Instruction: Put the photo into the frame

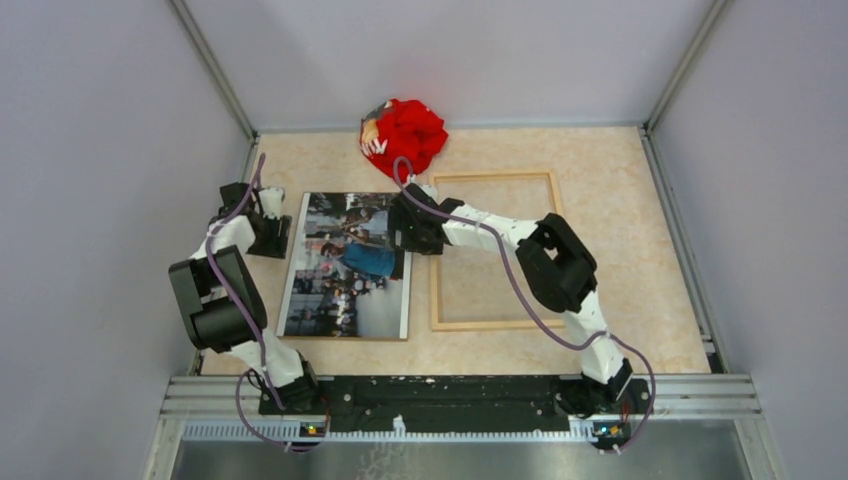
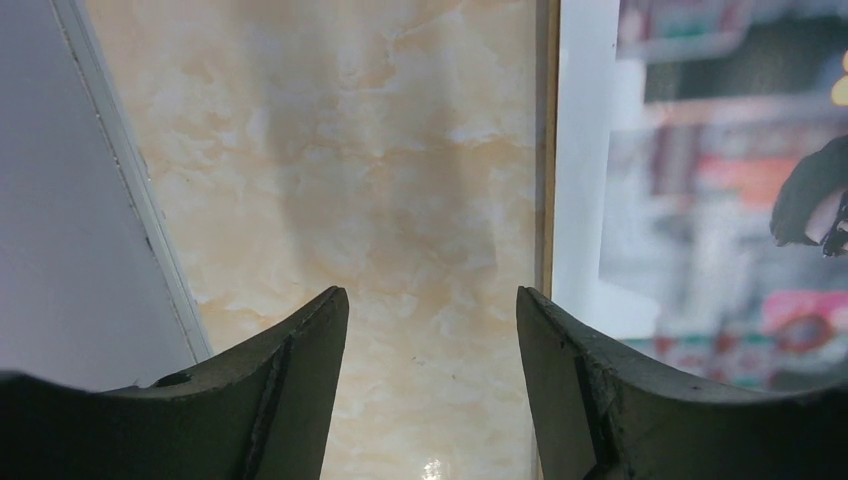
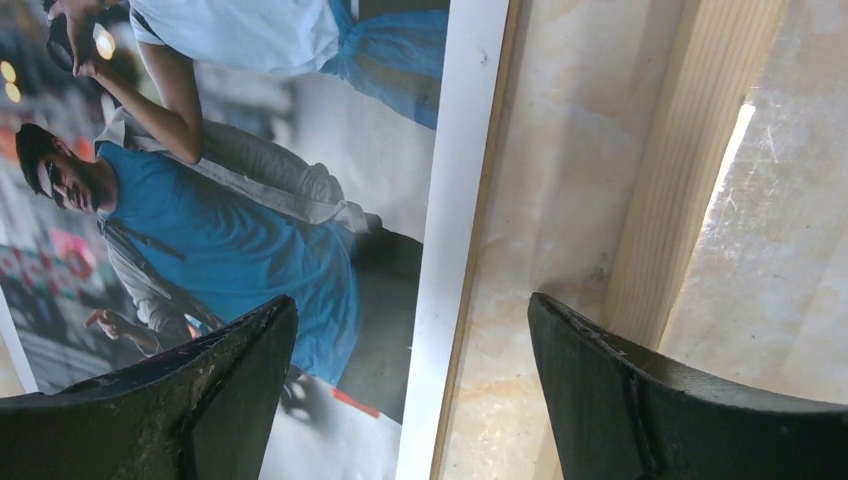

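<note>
The photo (image 1: 345, 290) lies flat on a board with white borders, left of the empty wooden frame (image 1: 497, 323). My left gripper is open just beside the photo's left edge (image 2: 578, 220), over bare table. My right gripper is open above the photo's right edge (image 3: 455, 200), its fingers either side of the white border, near the frame's left bar (image 3: 680, 170). Neither gripper has anything between its fingers.
A crumpled red cloth (image 1: 410, 135) lies at the back, behind the photo and frame. Bare tabletop (image 1: 630, 260) is clear on the right. Metal rails and walls bound the work area.
</note>
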